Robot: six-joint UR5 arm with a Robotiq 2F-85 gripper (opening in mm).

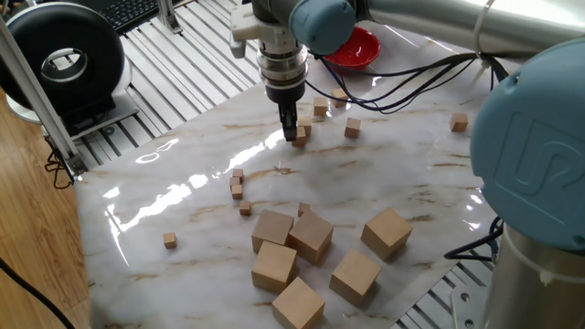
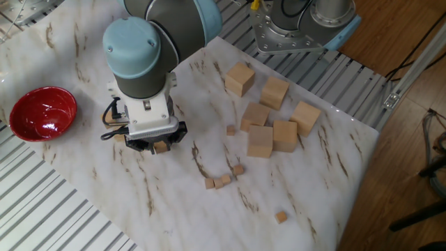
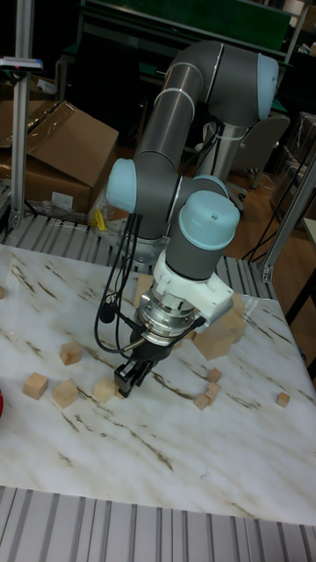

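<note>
My gripper (image 1: 289,135) points down close to the table, seen edge-on at the back of exterior view 1. A small wooden cube (image 1: 300,137) sits right at its fingertips, and a second small cube (image 1: 305,127) stands just behind. Seen from above, a cube (image 2: 161,147) shows between the black fingers (image 2: 180,132) of the gripper. In exterior view 3 a cube (image 3: 105,390) is beside the finger tips, partly covered by them. Whether the fingers press on the cube or stand apart from it cannot be made out.
A red bowl (image 2: 43,113) stands at the table's edge. Several large wooden blocks (image 1: 311,236) are grouped on the other side. Small cubes (image 1: 237,181) lie in a short row, with another cube (image 1: 170,239) alone. More small cubes (image 1: 352,128) surround the gripper. Marble tabletop between is bare.
</note>
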